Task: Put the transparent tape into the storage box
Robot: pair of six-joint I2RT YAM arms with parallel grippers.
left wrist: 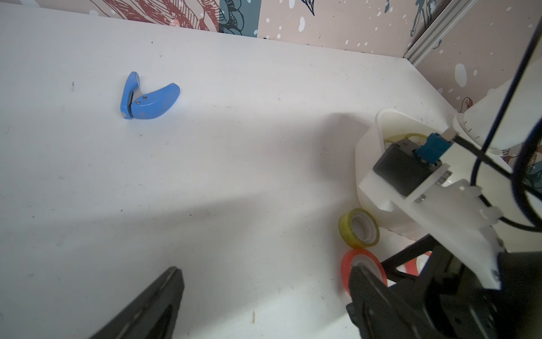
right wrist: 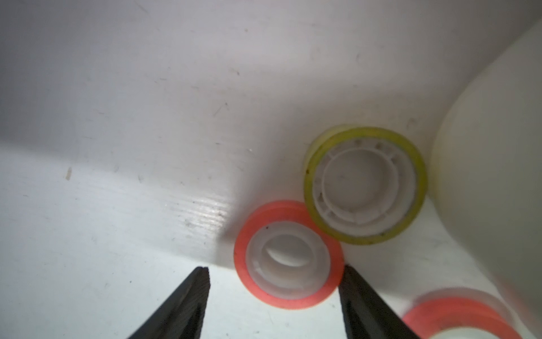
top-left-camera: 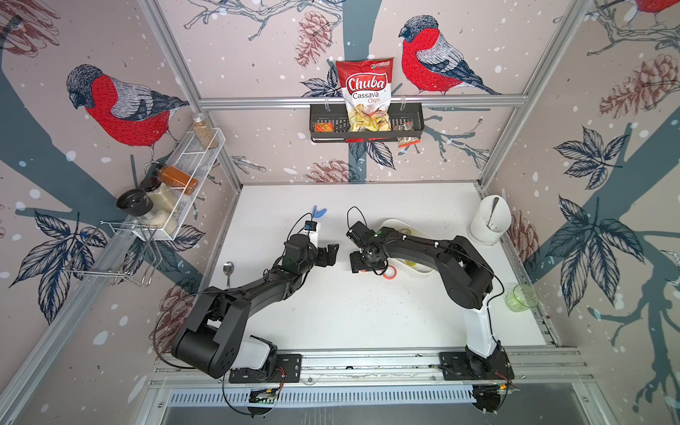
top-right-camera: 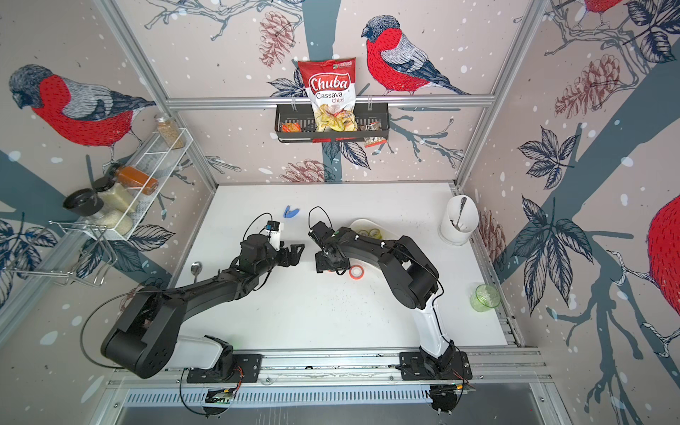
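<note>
On the white table, a yellow-green tape roll point(right wrist: 405, 189) touches a red-rimmed roll with a white core point(right wrist: 317, 265). A second red roll point(right wrist: 451, 313) lies at the lower right of the right wrist view. Just above the table, my right gripper is partly open astride the first red roll; the right finger is at its edge, the left stands apart. The white storage box point(left wrist: 369, 152) sits beside the rolls, with yellow rolls inside, partly hidden by the right arm. My left gripper point(top-left-camera: 330, 255) is open and empty, left of the rolls.
A blue hinged object point(left wrist: 149, 101) lies toward the back. The white canister point(top-left-camera: 490, 219) and green glass point(top-left-camera: 522, 298) stand at right, a spoon point(top-left-camera: 228, 270) at left. Open table stretches in front of the arms, which are close together.
</note>
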